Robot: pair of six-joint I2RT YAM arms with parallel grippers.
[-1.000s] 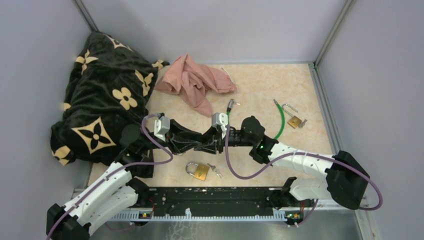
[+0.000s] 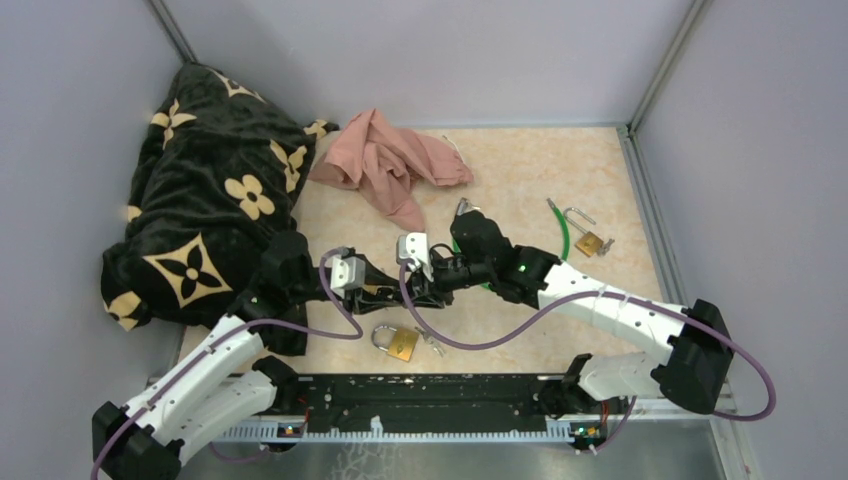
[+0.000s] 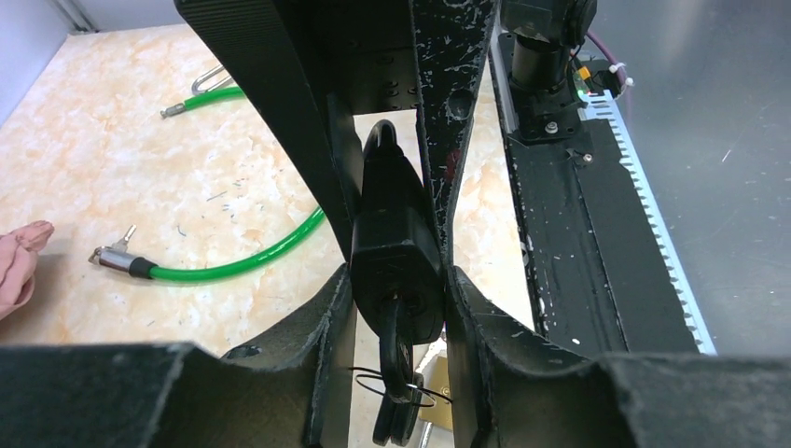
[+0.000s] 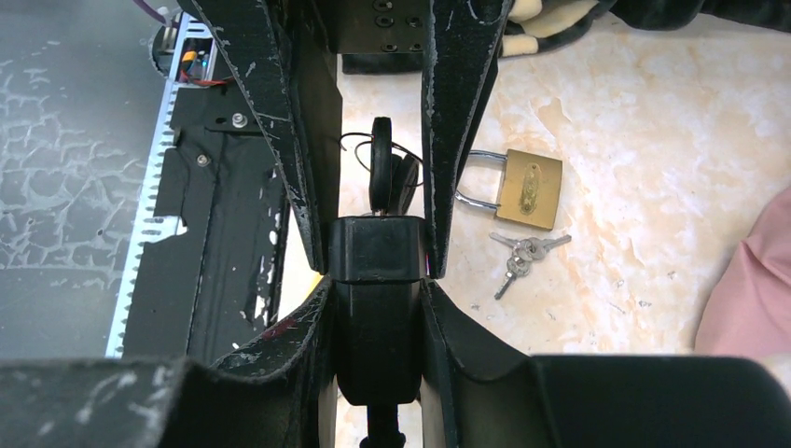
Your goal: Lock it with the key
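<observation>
At the centre of the top view my left gripper (image 2: 365,290) and right gripper (image 2: 420,290) meet end to end. A black lock body is between them; in the right wrist view my right gripper is shut on it. My left gripper's fingers are around it in the left wrist view; whether they grip it cannot be told. A black key head (image 4: 381,163) with a wire ring protrudes from it. Below lie a brass padlock (image 2: 403,343) and loose keys (image 2: 430,340).
A patterned black cushion (image 2: 190,220) fills the left, a pink cloth (image 2: 385,160) the back. A green cable lock (image 3: 215,272) and a second brass padlock (image 2: 588,243) lie to the right. The back right table is mostly clear.
Both arms have shifted around the held lock: the right wrist moved back and slightly left, the left wrist slightly right, the grippers staying close together.
</observation>
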